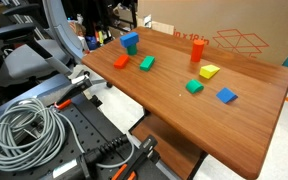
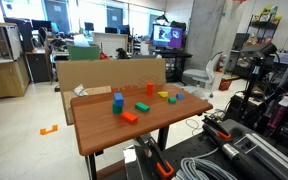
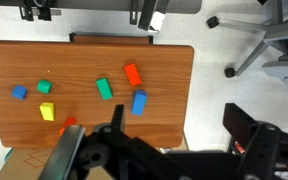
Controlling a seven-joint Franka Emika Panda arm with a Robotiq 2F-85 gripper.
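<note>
My gripper is open high above the wooden table, its dark fingers apart with nothing between them. In exterior view 1 a blue block point(image 1: 129, 39) sits on a green block point(image 1: 131, 49) at the table's far left. Before them lie a flat red block point(image 1: 120, 61) and another green block point(image 1: 146, 63). Farther right are an upright red piece point(image 1: 197, 49), a yellow block point(image 1: 209, 71), a small green block point(image 1: 194, 86) and a blue block point(image 1: 226, 95). From above, the wrist view shows the raised blue block point(image 3: 138, 102), with its support hidden.
A cardboard panel point(image 2: 94, 75) borders the table's back side. Coiled grey cable point(image 1: 29, 140) lies beside the dark rail point(image 1: 94, 140) in front. The table's right end point(image 1: 246, 130) is bare, and an office chair point(image 3: 274, 30) stands off to one side.
</note>
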